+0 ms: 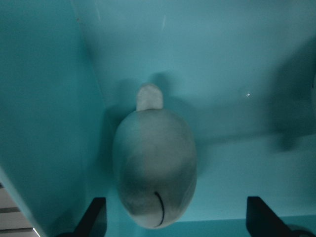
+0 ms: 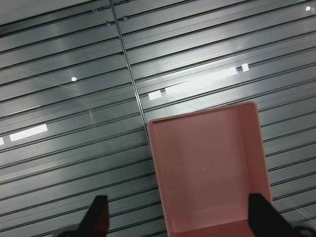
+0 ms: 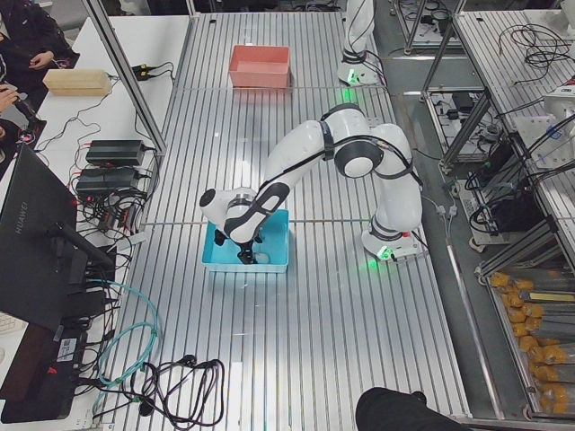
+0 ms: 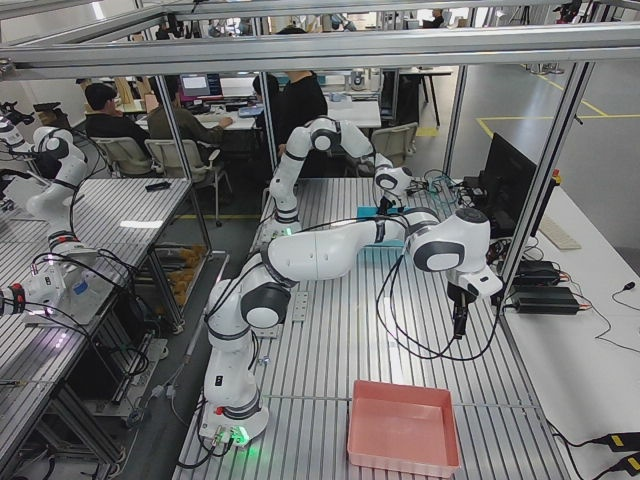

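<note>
A pale, rounded soft toy (image 1: 154, 163) with a small tab on top and a dark stitched line lies on the floor of the blue bin (image 3: 212, 262), near one wall. My left gripper is down inside that bin, open, its fingers either side of the toy's lower end in the left wrist view, apart from it. My right gripper is open over the slatted table by the empty pink bin (image 2: 202, 168), with nothing between its fingers.
The slatted table (image 3: 314, 332) is mostly clear around both bins. A monitor (image 3: 36, 242), power units and loose cables (image 3: 180, 386) line the left side.
</note>
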